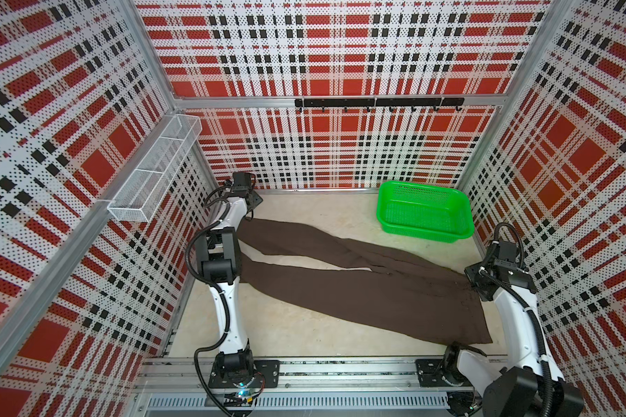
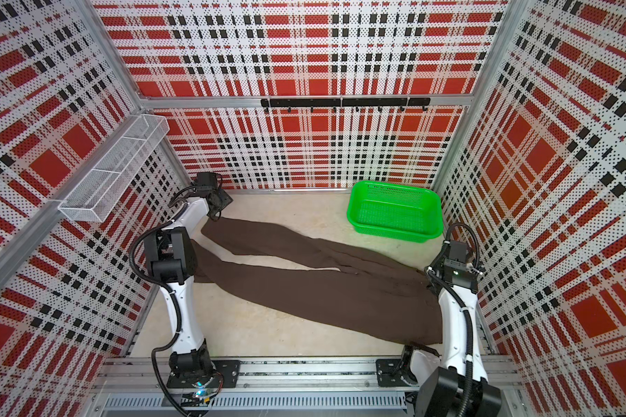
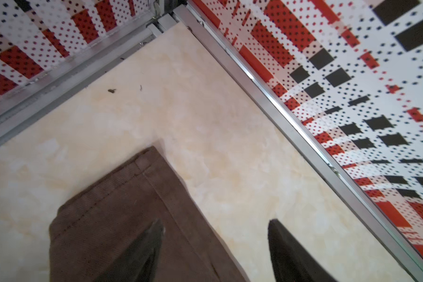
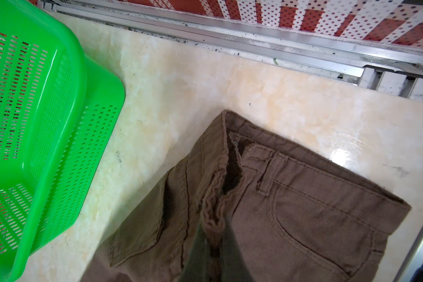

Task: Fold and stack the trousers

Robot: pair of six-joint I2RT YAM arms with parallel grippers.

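Brown trousers lie spread across the table, waist at the right, legs running left. My left gripper is open above the far leg's end at the back left; in the left wrist view that hem lies flat below the fingers. My right gripper is shut at the waistband, where a folded edge of the fabric sits at its fingertips in the right wrist view.
A green basket stands at the back right, close to the waist. A white wire rack hangs on the left wall. Bare table shows at the back middle and the front left.
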